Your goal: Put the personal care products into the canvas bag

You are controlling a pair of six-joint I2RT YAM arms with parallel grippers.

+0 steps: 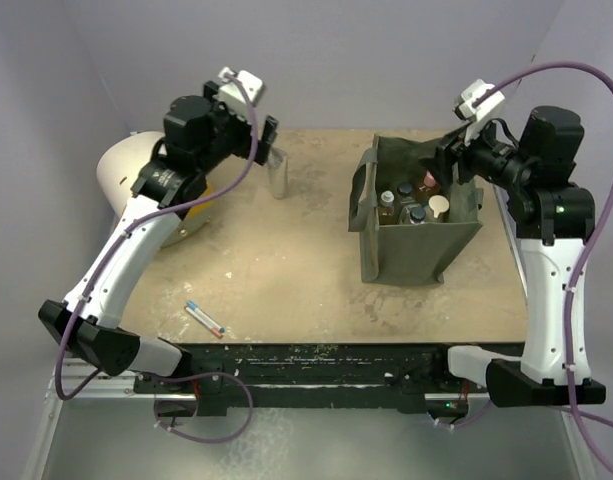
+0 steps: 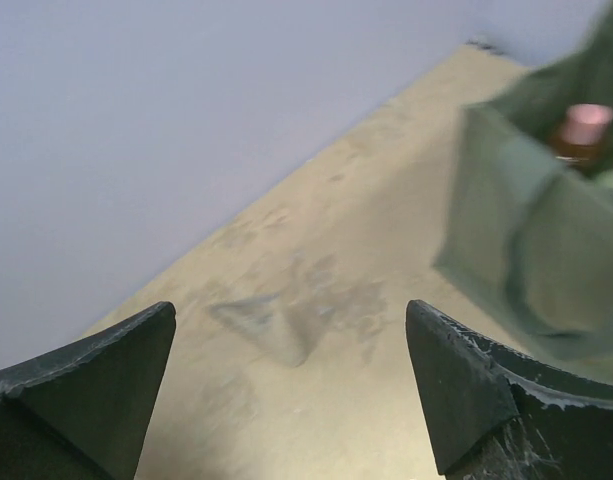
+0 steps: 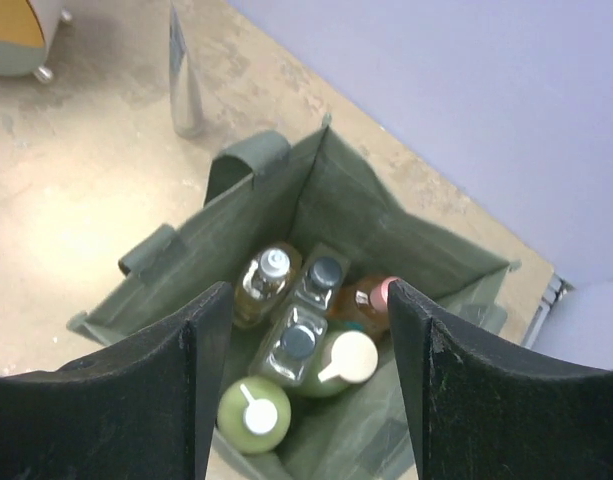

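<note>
The canvas bag (image 1: 406,260) stands on the right of the table, holding several bottles and jars, among them an amber bottle (image 3: 266,280) and a white-lidded jar (image 3: 345,362). My left gripper (image 1: 236,115) is open and high at the back left, beside a pale upright tube (image 2: 276,328), blurred in the left wrist view. My right gripper is open above the bag, with nothing held between its fingers.
A white round-topped container (image 1: 126,170) with orange and yellow front stands at the left, partly behind my left arm. Markers (image 1: 205,318) lie at the front left. The table's middle is clear.
</note>
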